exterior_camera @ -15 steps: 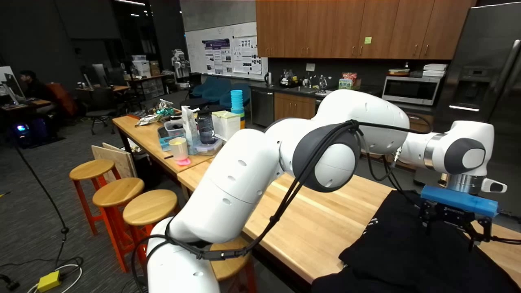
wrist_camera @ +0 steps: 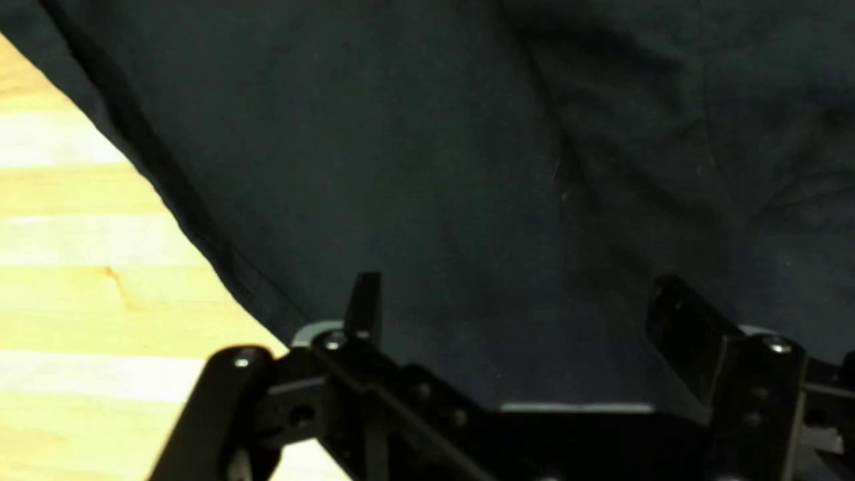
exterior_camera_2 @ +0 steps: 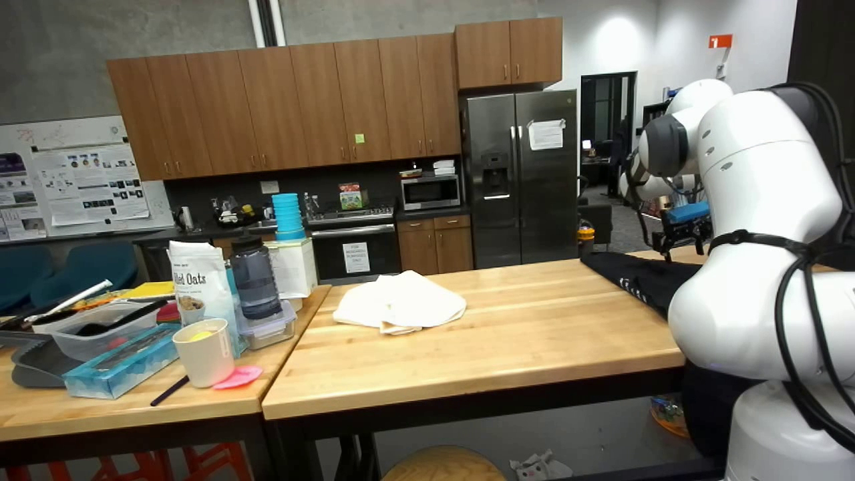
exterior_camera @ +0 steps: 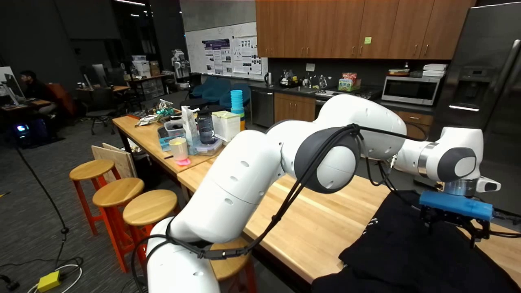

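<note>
A black cloth garment [exterior_camera: 415, 244] is spread over the right end of the wooden table, with small white marks along one edge. My gripper [exterior_camera: 450, 234] hangs over its far part, fingers pointing down. In the wrist view the open gripper has its fingers wide apart, with only the flat dark fabric [wrist_camera: 449, 200] showing beyond them. The garment's slanting edge runs past the left finger [wrist_camera: 365, 308], bare wood to its left. Whether the fingertips touch the fabric cannot be told. In exterior view 2 the gripper [exterior_camera_2: 681, 248] is partly hidden behind the arm.
A folded white cloth [exterior_camera_2: 401, 303] lies on the table's left part. The tabletop [exterior_camera_2: 513, 337] between it and the garment is clear. A side table to the left carries a mug [exterior_camera_2: 204, 353], an oats bag [exterior_camera_2: 200, 280] and a dark bottle [exterior_camera_2: 254, 280]. Stools [exterior_camera: 149, 205] stand alongside.
The wrist and gripper have shifted slightly left in exterior view 1, and the blue gripper mount has tilted a little. The garment looks unmoved.
</note>
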